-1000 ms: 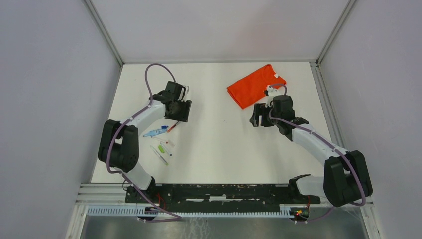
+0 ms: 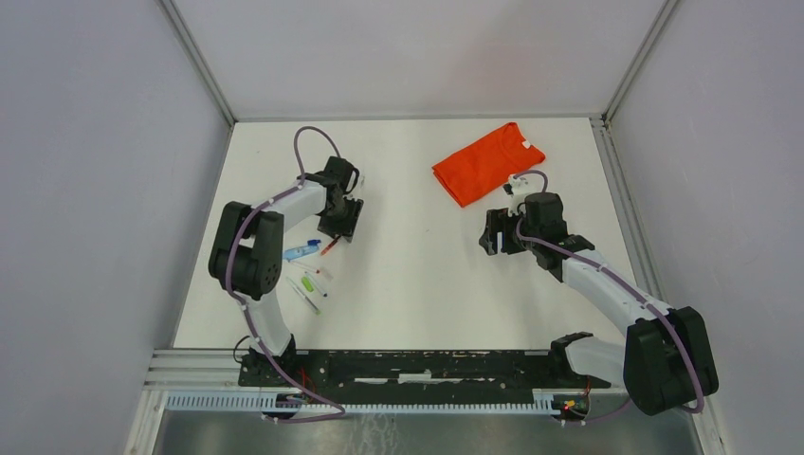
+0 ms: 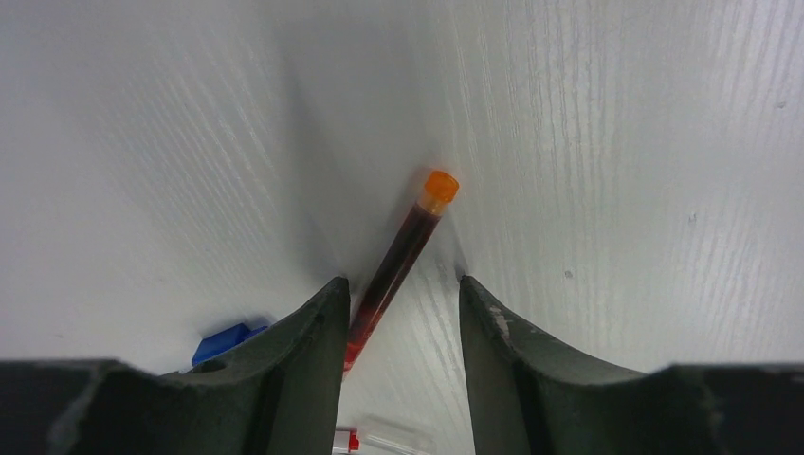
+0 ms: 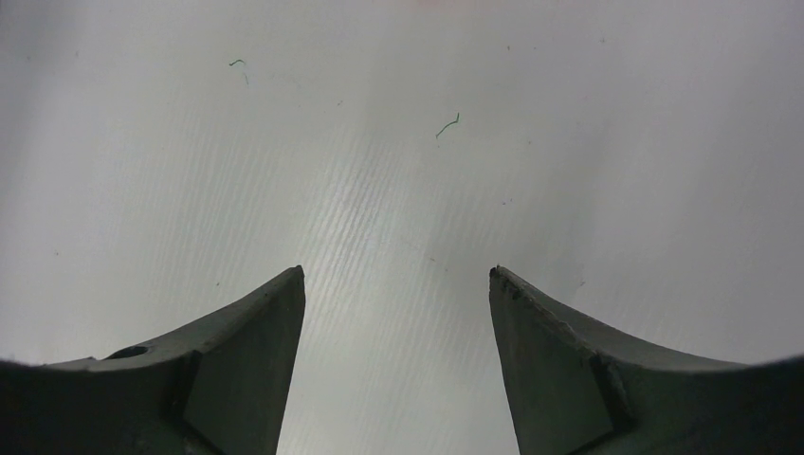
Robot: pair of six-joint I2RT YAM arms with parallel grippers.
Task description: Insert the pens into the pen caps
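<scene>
A dark red pen or cap piece with an orange end [image 3: 398,258] lies on the white table, slanting up between the fingers of my left gripper. The left fingers stand apart, the left finger close to the piece; whether they touch cannot be told. From above, the red piece [image 2: 330,246] shows just below that gripper. Several slim pens lie nearer the front, among them a green-tipped pen [image 2: 305,298] and a blue-tipped pen [image 2: 317,285]. My right gripper is open over bare table, nothing between its fingers.
A blue marker [image 2: 301,251] lies left of the red piece; a small green piece [image 2: 307,283] is among the pens. An orange-red cloth [image 2: 484,166] lies at the back right. The table's middle [image 2: 408,265] is clear.
The left gripper has moved slightly toward the front, its arm bending forward and to the right. The right gripper has shifted a little toward the front and right. The pens appear unmoved.
</scene>
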